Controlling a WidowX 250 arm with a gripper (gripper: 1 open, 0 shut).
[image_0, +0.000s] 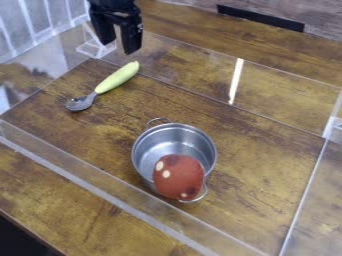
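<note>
My black gripper (116, 38) hangs at the upper left, above and behind a metal spoon (80, 102) with a thick yellow-green handle lying on the wooden table. Its fingers are open. A steel pot (171, 140) stands lower centre, with a red spotted round object (179, 178) in its front part.
Clear low walls border the work area, one along the right (321, 180). The wooden table (247, 110) is bare at the centre right. A white streak shows on it at upper right.
</note>
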